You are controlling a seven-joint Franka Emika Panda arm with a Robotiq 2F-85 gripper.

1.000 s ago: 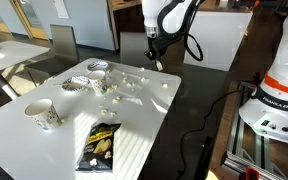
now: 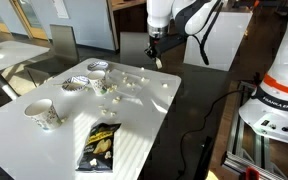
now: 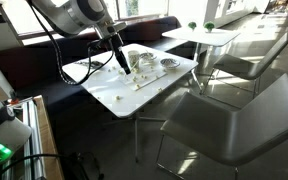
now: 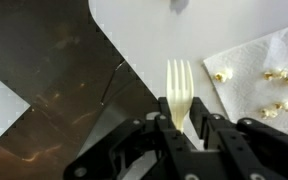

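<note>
In the wrist view a pale fork [image 4: 179, 88] stands out from between the fingers of my gripper, its tines pointing away. The gripper is shut on it. From exterior view 1, the gripper [image 2: 156, 54] hangs above the far right edge of the white table [image 2: 134, 125], and the fork's light tip [image 2: 159, 64] shows below it. A white napkin [image 4: 246, 62] with several popcorn pieces [image 4: 274, 74] lies on the table to the right in the wrist view.
A black snack bag [image 2: 99, 147] lies near the table's front. Two patterned cups, one of them a large cup [image 2: 44, 114], stand to the left and back. Plates [image 2: 72, 84] and scattered popcorn lie near the back. Chairs [image 3: 234, 120] stand beside the table.
The arm has shifted to the right over the last second in exterior view 1, with the gripper still above the table's far edge. Tabletop objects have not moved.
</note>
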